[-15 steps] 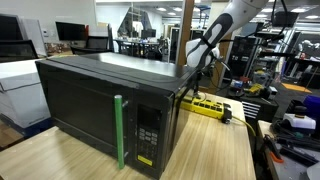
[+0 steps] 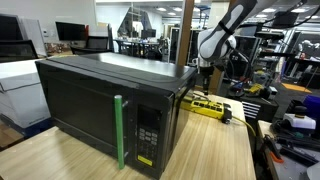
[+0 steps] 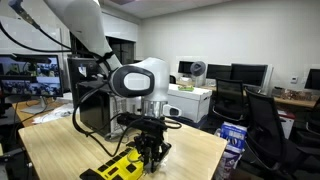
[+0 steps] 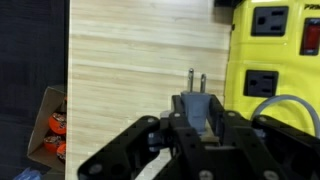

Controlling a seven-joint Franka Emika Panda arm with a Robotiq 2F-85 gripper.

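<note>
A grey plug [image 4: 195, 103] with two bare metal prongs is pinched in my gripper, whose fingers are shut on it. Its prongs point away from the gripper, over bare wood. Just to the right in the wrist view lies a yellow power strip [image 4: 237, 80] with black outlets and a red switch. The plug is apart from the outlets. Exterior view 1 has the strip [image 2: 202, 107] on the table beyond the black microwave, with the gripper low near it. From exterior view 2, the arm hides part of the strip [image 3: 118, 168] and the plug is too small to make out.
The large black microwave [image 2: 105, 105] fills much of the table in exterior view 1. A cardboard box [image 4: 45, 130] with orange items lies beyond the table edge in the wrist view. A grey cable [image 4: 285, 98] crosses the strip. Bare wood surrounds the plug.
In exterior view 1 the arm has shifted to the right over the last second, away from the microwave. The strip and microwave have stayed put.
</note>
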